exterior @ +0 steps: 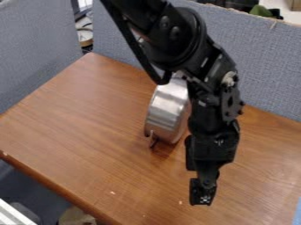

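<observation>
A silver metal pot [166, 112] lies on its side on the wooden table [83, 132], handle toward the front, partly hidden behind my black arm. My gripper [202, 188] points down at the right half of the table, in front of the pot and slightly to its right. It is open, seen side-on, with nothing visible held in it.
Grey padded panels stand along the back and the left of the table. The left and front of the tabletop are clear. A blue strip [293, 209] shows at the right edge.
</observation>
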